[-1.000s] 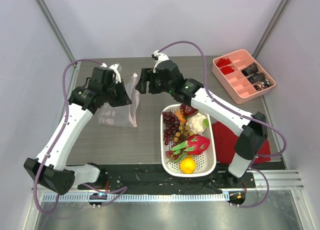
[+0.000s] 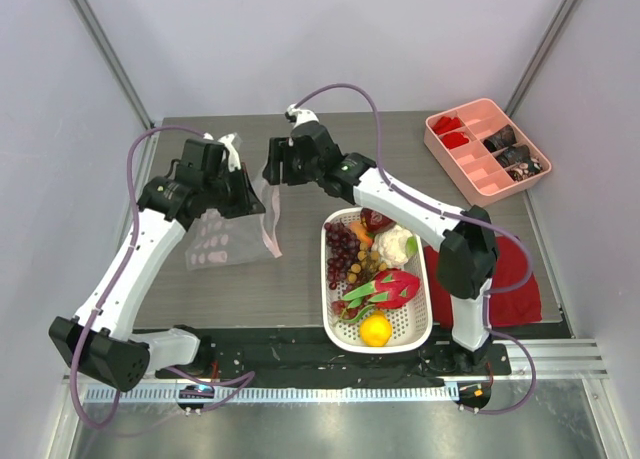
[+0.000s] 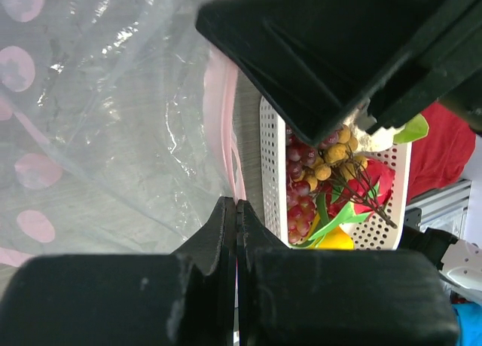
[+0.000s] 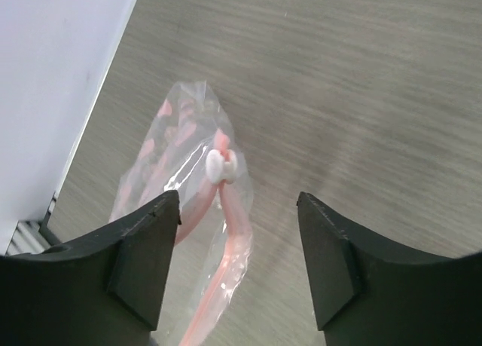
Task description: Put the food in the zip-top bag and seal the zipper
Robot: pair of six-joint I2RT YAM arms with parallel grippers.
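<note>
The clear zip bag with pink dots (image 2: 215, 244) hangs from my left gripper, which is shut on its pink-edged top. In the right wrist view the bag's white slider (image 4: 221, 165) sits on the pink zipper track. My right gripper is part open just right of the bag, its left finger at the zipper. The white basket (image 2: 408, 329) holds grapes (image 2: 340, 249), a dragon fruit (image 2: 395, 289), a cauliflower (image 2: 393, 247), an orange fruit (image 2: 375, 329) and other produce.
A pink divided organizer (image 2: 485, 164) with red and dark items stands at the back right. A red cloth (image 2: 510, 299) lies right of the basket. Bare table shows behind and in front of the bag.
My right arm has moved left, bringing its gripper closer to the bag's top. The bag's lower part has shifted slightly; my left arm has barely moved.
</note>
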